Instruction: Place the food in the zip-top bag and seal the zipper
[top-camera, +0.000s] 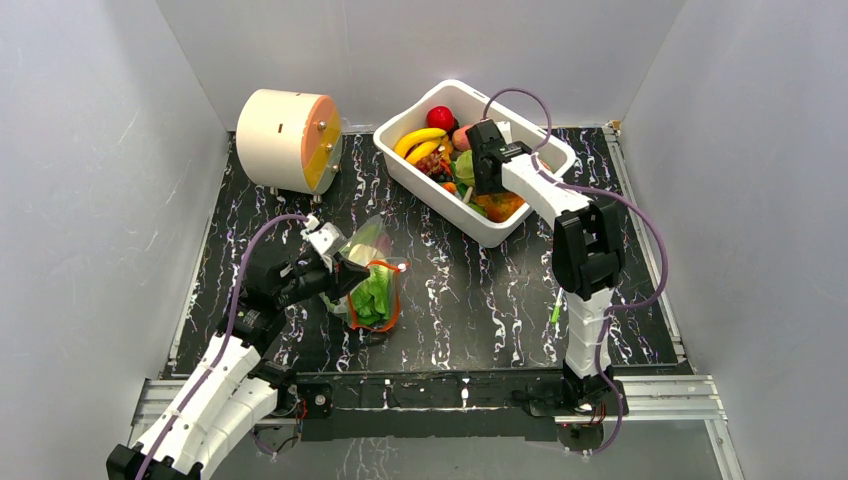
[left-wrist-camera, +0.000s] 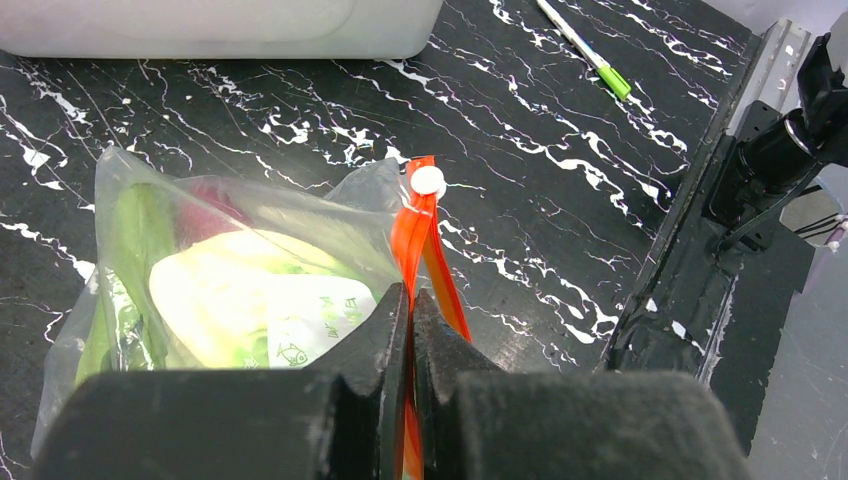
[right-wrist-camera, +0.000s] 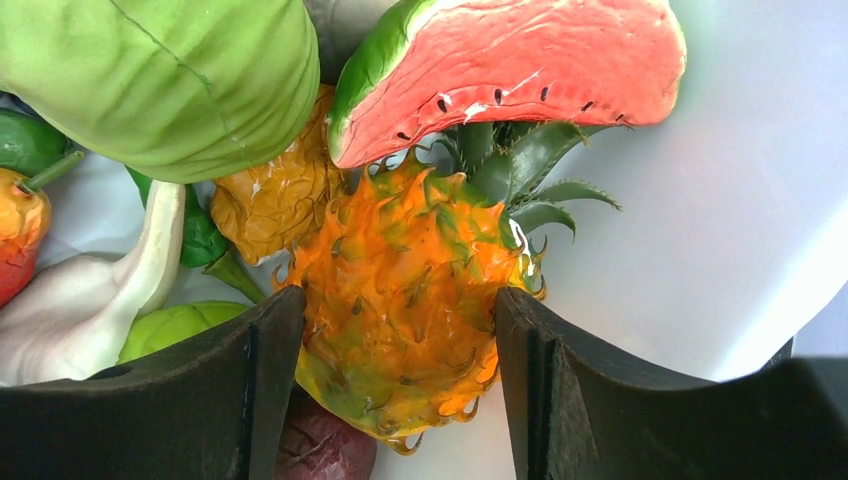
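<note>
The clear zip top bag (left-wrist-camera: 140, 300) lies on the table at left centre, with pale and green food inside. Its orange zipper band (left-wrist-camera: 411, 232) runs between the fingertips of my left gripper, which is shut on that edge. The white slider (left-wrist-camera: 427, 180) sits at the band's far end. Inside the white bin (top-camera: 433, 196), my right gripper is partly open around a spiky orange pineapple (right-wrist-camera: 400, 270). One finger (right-wrist-camera: 273, 350) stands at its left side, the other at its right. Whether both press on the fruit cannot be told.
A watermelon slice (right-wrist-camera: 520, 70) and a green cabbage (right-wrist-camera: 170, 80) crowd the pineapple, with its crown of green leaves partly under the slice. A round drawer box (top-camera: 280, 140) stands back left. A green-capped pen (top-camera: 556, 307) lies front right. Mid-table is clear.
</note>
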